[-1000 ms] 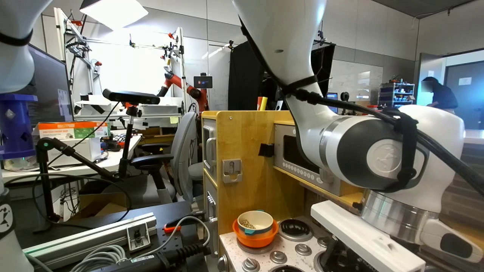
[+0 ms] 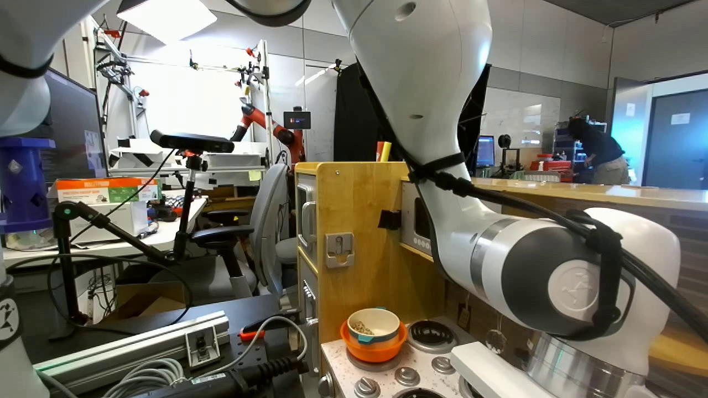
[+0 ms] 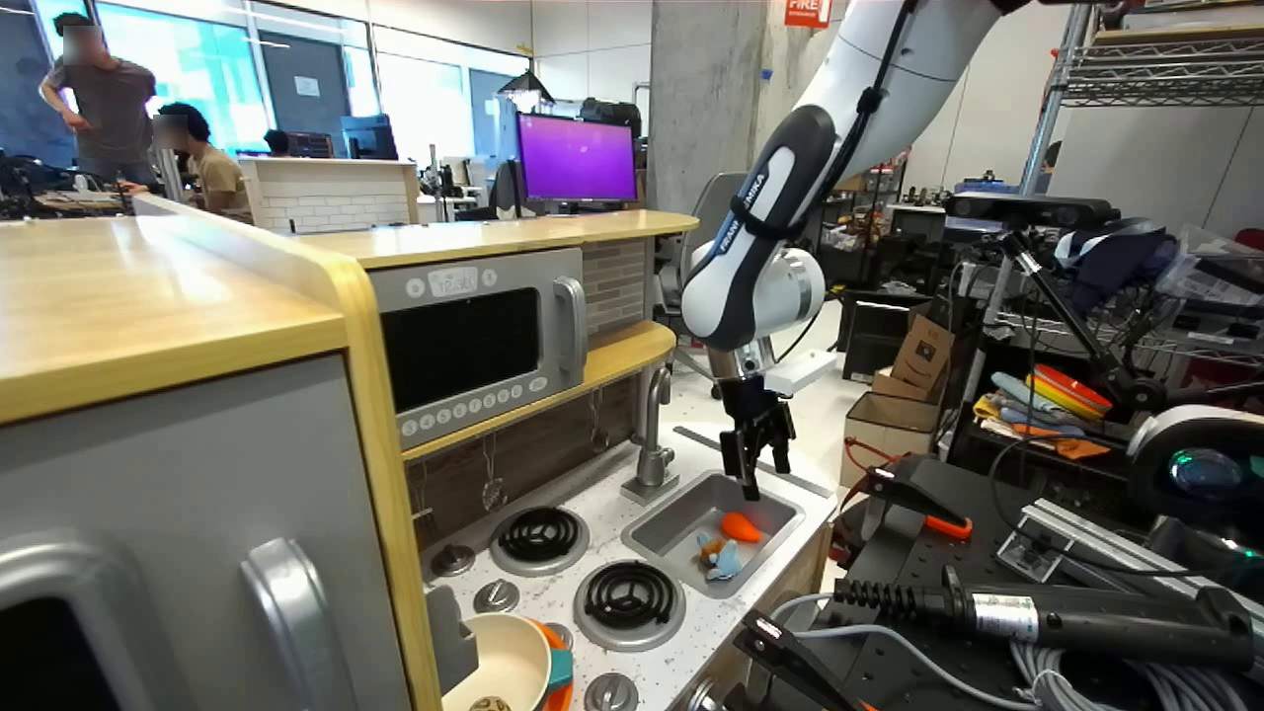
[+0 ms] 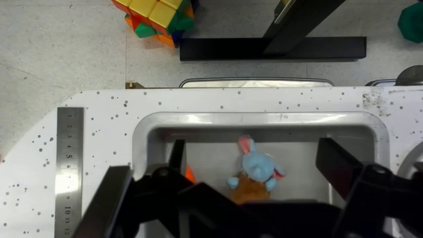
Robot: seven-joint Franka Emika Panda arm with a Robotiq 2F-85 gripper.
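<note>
In the wrist view my gripper stands open over the grey sink (image 4: 257, 118), its black fingers spread wide with nothing between them. Below that gap a small plush toy (image 4: 258, 166), blue with pink ears and a brown body, lies on the sink floor. An orange object (image 4: 190, 174) is mostly hidden behind the left finger. From the other side, in exterior view 2, the gripper (image 3: 758, 468) hangs pointing down above the sink, apart from the plush toy (image 3: 719, 557) and the orange object (image 3: 741, 526).
A faucet (image 3: 654, 438) rises beside the sink. On the stove, a cream bowl (image 2: 373, 325) sits in an orange bowl (image 2: 375, 351). The microwave (image 3: 474, 338) overhangs the counter. A metal ruler (image 4: 69, 170) lies on the counter beside the sink.
The arm has come down in exterior view 1, and its forearm now covers more of the microwave. The bowls have stayed in place.
</note>
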